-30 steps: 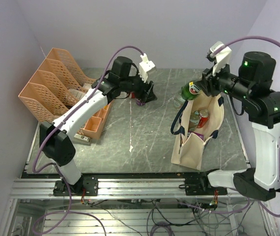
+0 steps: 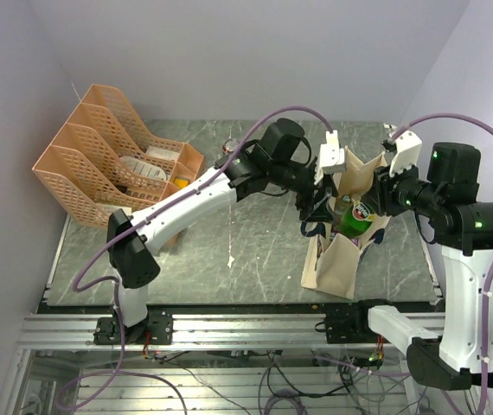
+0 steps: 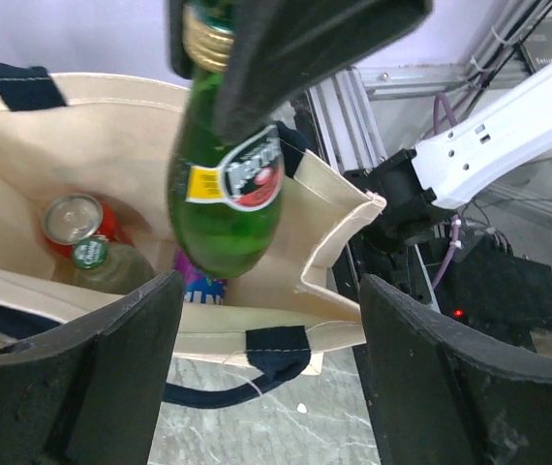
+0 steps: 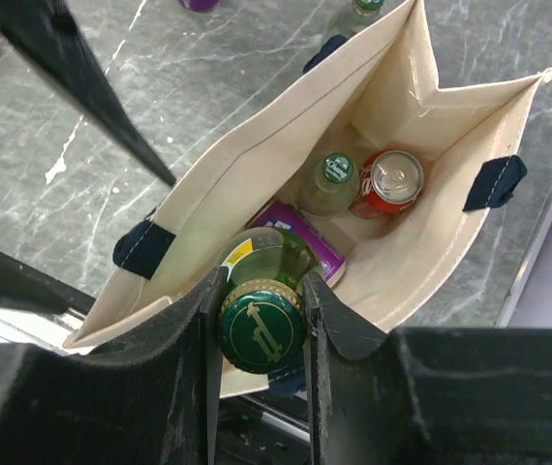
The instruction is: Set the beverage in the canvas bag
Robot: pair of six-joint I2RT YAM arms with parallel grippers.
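Observation:
The canvas bag [image 2: 337, 272] stands open at the right of the table, holding a red can [image 4: 383, 194], a small glass bottle [image 4: 322, 199] and a purple pack [image 4: 310, 242]. My right gripper is shut on a green bottle [image 2: 356, 223], held tilted over the bag's front part; the bottle's body shows below it in the left wrist view [image 3: 226, 218]. My left gripper [image 2: 316, 201] is at the bag's left side, open, with nothing between its fingers.
An orange slotted organiser [image 2: 82, 164] stands at the left. A glass bottle [image 4: 361, 15] and a purple item [image 4: 199, 3] stand outside the bag. The middle of the table is clear.
My right gripper has brought the green bottle from above the bag's back down and toward its front. My left arm has moved right, to the bag's left side.

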